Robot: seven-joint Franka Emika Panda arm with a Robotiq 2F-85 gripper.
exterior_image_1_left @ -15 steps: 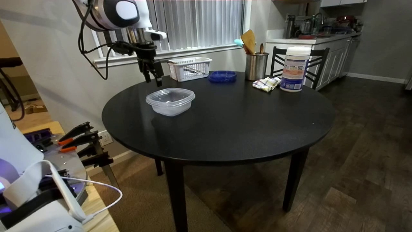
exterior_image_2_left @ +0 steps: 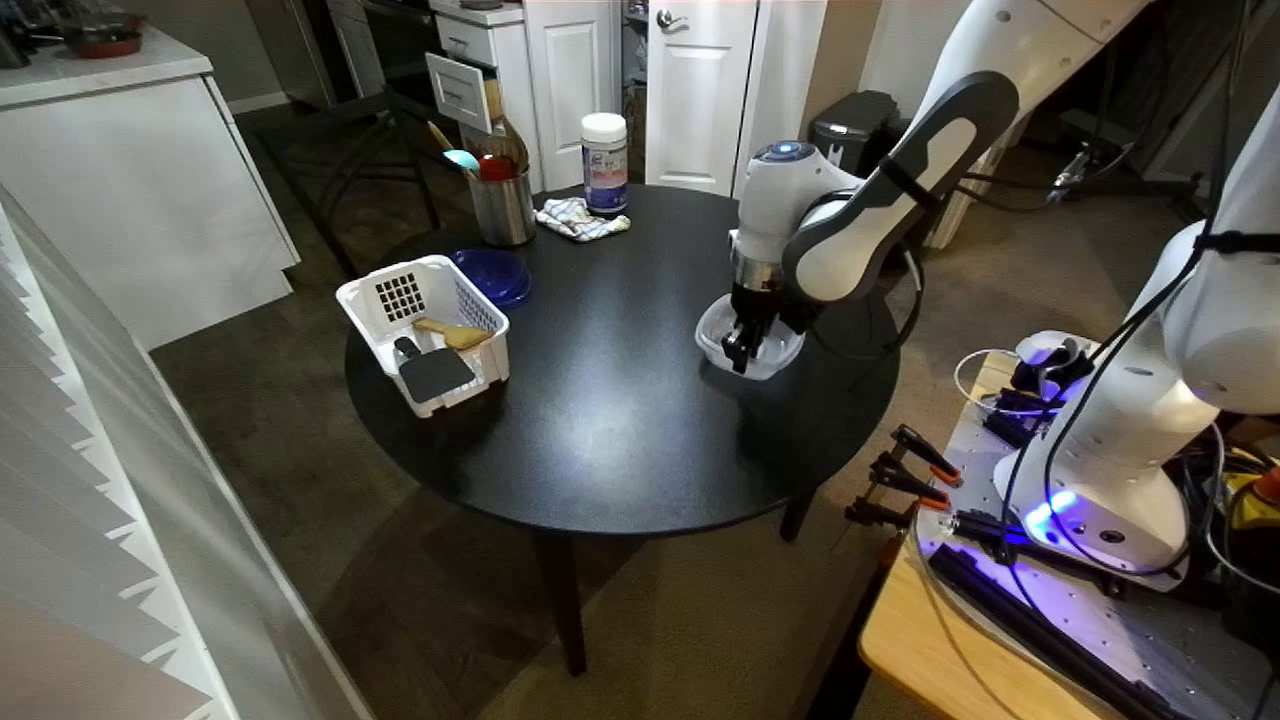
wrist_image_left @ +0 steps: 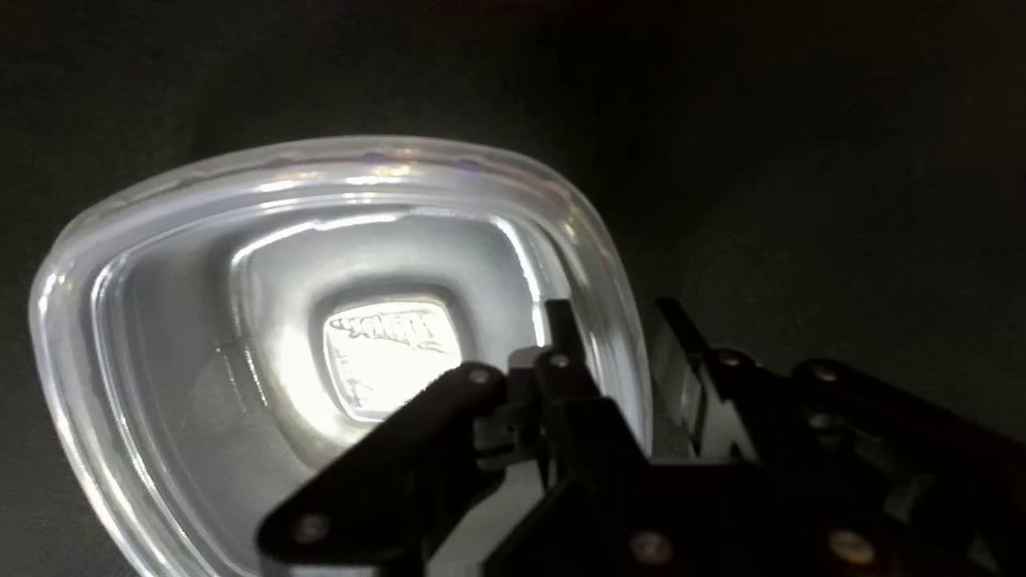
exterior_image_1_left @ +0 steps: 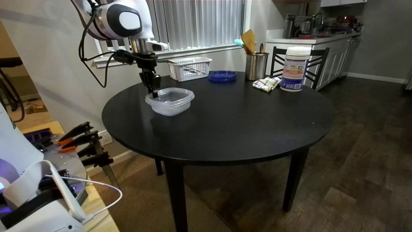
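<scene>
A clear plastic container (exterior_image_1_left: 172, 105) rests on the round black table, towards its left side in exterior view 1. The wrist view looks down into the container (wrist_image_left: 192, 385), which appears empty apart from bright glare on its base. My gripper straddles the container's rim, partly open, one finger (wrist_image_left: 565, 332) over the inside and the other finger (wrist_image_left: 688, 336) outside the wall. A gap shows between each finger and the rim. From exterior view 2, the gripper (exterior_image_2_left: 740, 358) points down at the container (exterior_image_2_left: 782, 348) and hides part of it.
A white basket (exterior_image_2_left: 474, 294) holding utensils stands near a blue lid (exterior_image_1_left: 222, 76). Further along are a metal utensil holder (exterior_image_1_left: 256, 66), a checked cloth (exterior_image_1_left: 266, 83) and a wipes canister (exterior_image_1_left: 295, 69). The table's centre and front (exterior_image_1_left: 239, 123) are bare.
My gripper has come down from above the container to its rim, and its fingers have drawn closer together. The container has barely shifted.
</scene>
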